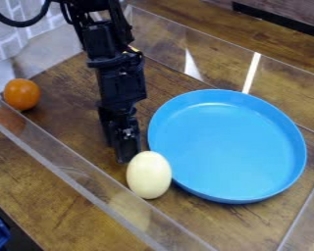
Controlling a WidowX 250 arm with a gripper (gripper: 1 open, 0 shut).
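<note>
My black gripper (pixel 126 145) hangs low over the wooden board in the middle of the view, just behind a pale egg-shaped object (pixel 148 175); it is open, though its dark fingers are hard to make out. The pale object lies at the near left edge of a large blue plate (pixel 226 142). An orange round object (pixel 21 93) sits at the far left.
Clear low walls run along the near left and around the board (pixel 55 147). Bare wood shows behind the plate and to the left of the arm.
</note>
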